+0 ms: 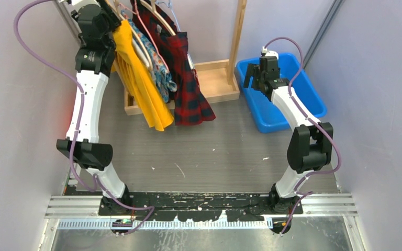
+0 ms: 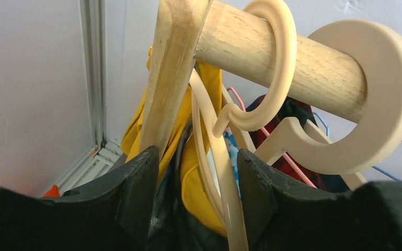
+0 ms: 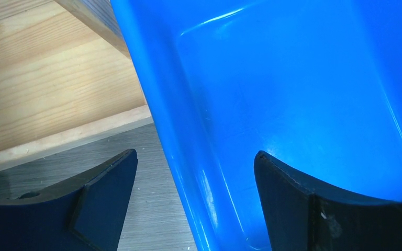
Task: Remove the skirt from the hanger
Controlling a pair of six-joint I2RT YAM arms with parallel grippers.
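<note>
Several garments hang at the upper left of the top view: a yellow one [image 1: 144, 94], a blue patterned one [image 1: 162, 78] and red plaid [image 1: 188, 99]. I cannot tell which is the skirt. My left gripper stands open at the rack's top; a pale hanger's stem [image 2: 221, 157] runs between its fingers, below the wooden rail [image 2: 335, 78], with yellow and dark cloth behind. My right gripper is open over the rim of the blue bin [image 3: 303, 94], nothing between its fingers.
The rack's wooden base [image 1: 217, 83] and upright [image 1: 238, 36] stand beside the bin. A wall borders each side. The grey floor [image 1: 204, 151] in front of the rack is clear.
</note>
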